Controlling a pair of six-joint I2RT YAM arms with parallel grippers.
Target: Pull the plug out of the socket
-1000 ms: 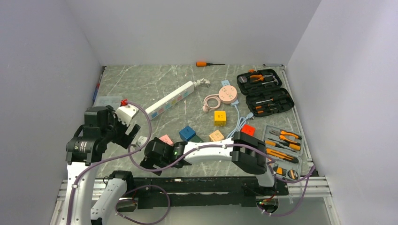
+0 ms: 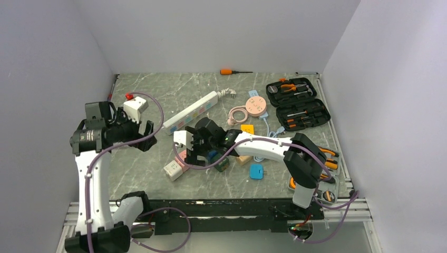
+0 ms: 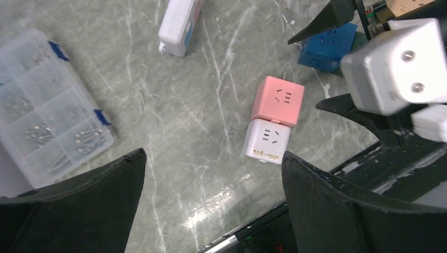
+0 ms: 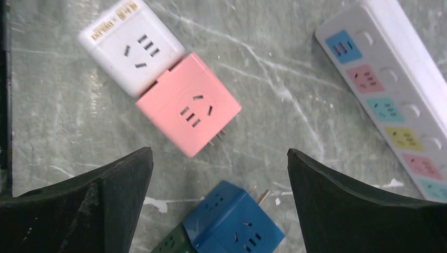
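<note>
A white socket cube touches a pink plug cube, both lying on the grey table at the front middle; the right wrist view shows prongs under the pink cube's right side. My right gripper hovers just above and right of the pair, open, with the pink cube between and beyond its fingers in its wrist view. My left gripper is open in the air to the upper left of the pair, nothing between its fingers.
A white power strip lies behind; a blue cube and green cube sit right of the pair. A clear parts box is at the left, tool kits at the right. The left-middle table is clear.
My right arm has moved back, away from the front edge, uncovering the white and pink cubes' front. My left arm has shifted slightly back and left.
</note>
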